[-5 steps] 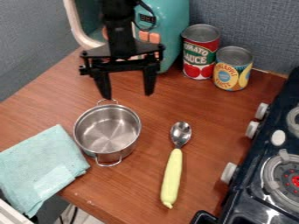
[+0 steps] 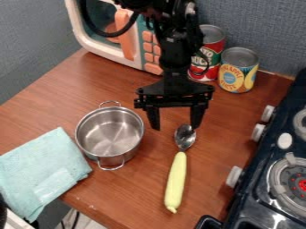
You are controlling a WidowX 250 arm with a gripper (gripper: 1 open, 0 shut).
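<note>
My black gripper [image 2: 174, 116] hangs over the middle of the wooden table [image 2: 131, 197], open, with nothing visible between its fingers. It is just above and beside the head of a spoon [image 2: 185, 136], whose pale yellow handle [image 2: 176, 183] points toward the table's front. A steel pot [image 2: 109, 136] stands just left of the gripper.
A red can [image 2: 205, 67] and a yellow-labelled can [image 2: 238, 73] stand at the back right, beside a toy microwave [image 2: 102, 27]. A black stove [image 2: 275, 179] fills the right edge. A light blue cloth [image 2: 36, 170] lies at front left.
My gripper has moved down and to the right, from above the area behind the pot toward the spoon's head. The objects on the table look unmoved.
</note>
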